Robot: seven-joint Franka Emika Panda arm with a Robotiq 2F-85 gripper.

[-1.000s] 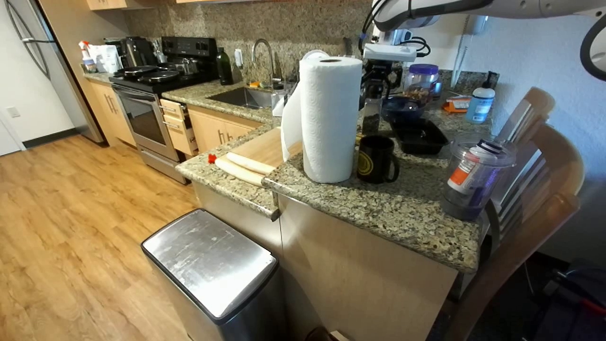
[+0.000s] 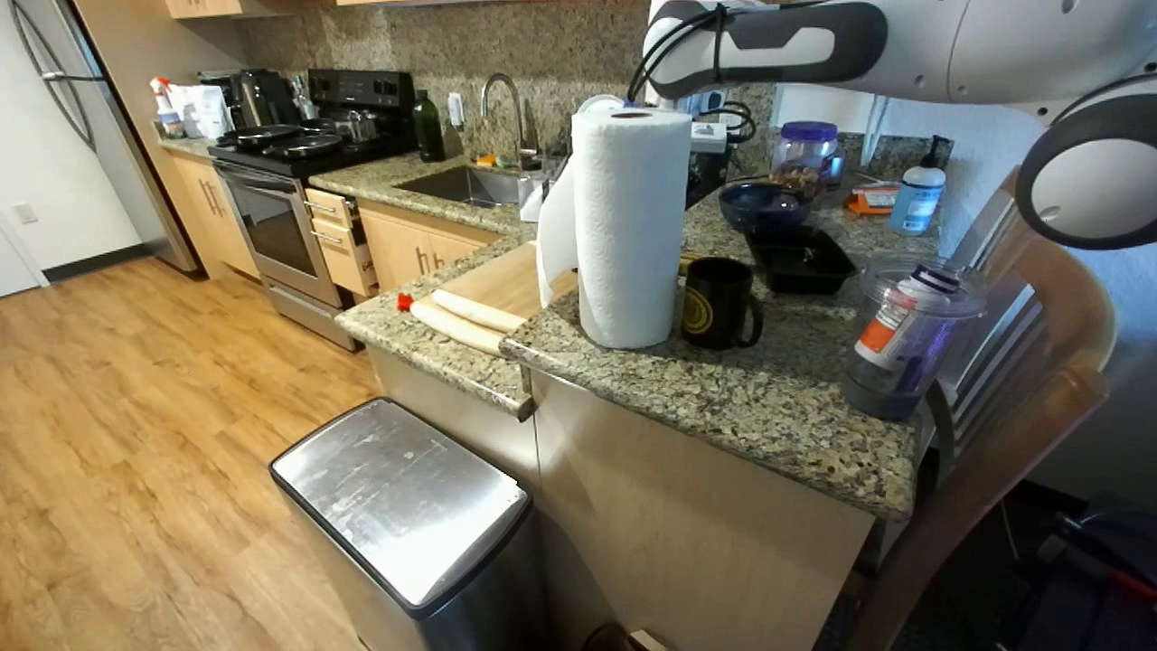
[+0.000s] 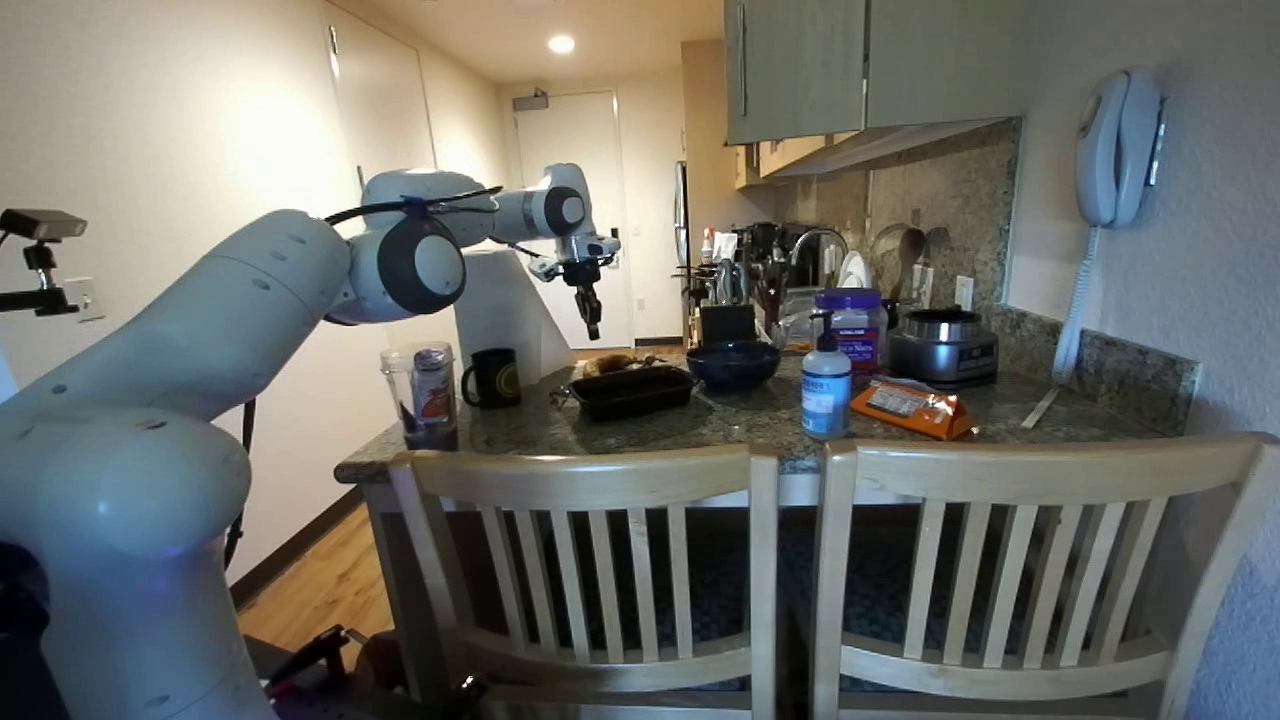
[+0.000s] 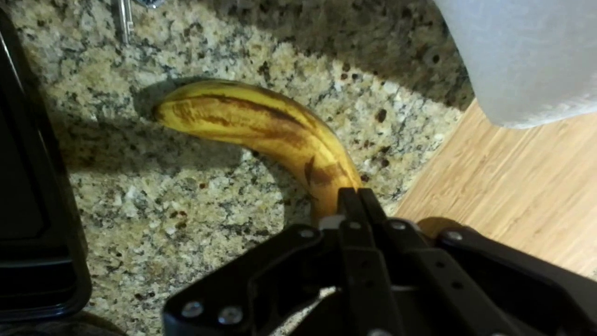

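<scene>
A curved yellow banana (image 4: 263, 120) with brown streaks lies on the speckled counter in the wrist view. My gripper hangs over its right end, the two fingers close together. Those fingers cover that end of the banana, and nothing shows clearly between them. From the side, in exterior view 2, the gripper (image 3: 593, 330) points down above the counter, behind the black tray (image 3: 632, 390). Exterior view 1 has the gripper mostly hidden behind the paper towel roll (image 2: 632, 233).
A wooden cutting board (image 4: 520, 185) lies right of the banana, below the towel roll (image 4: 531, 61). Keys (image 4: 125, 22) lie at the wrist view's top. The black mug (image 2: 716, 306), blue bowl (image 2: 765, 204) and clear blender cup (image 2: 906, 347) stand on the counter.
In exterior view 1 my arm has moved left. The gripper, earlier visible just right of the paper towel roll, is now mostly hidden behind it. Counter objects look unmoved.
</scene>
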